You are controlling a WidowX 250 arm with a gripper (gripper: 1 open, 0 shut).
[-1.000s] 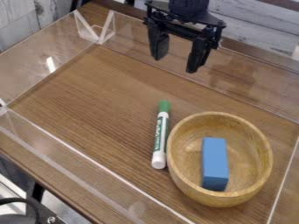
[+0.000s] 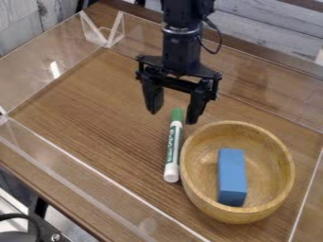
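My gripper (image 2: 173,100) is open, its two black fingers spread wide over the wooden table, just above the green tip of a white marker (image 2: 172,151). The marker lies lengthwise left of a wooden bowl (image 2: 202,194). In the bowl rests a blue block (image 2: 231,177). The marker's green tip shows between the fingers.
The bare table (image 2: 82,113) is clear to the left and at the back right. A light rim runs along its back and left edges, and dark cables show at the lower left corner.
My gripper has come forward from the back of the table toward the marker's green end, staying open. The marker, bowl and block have not moved.
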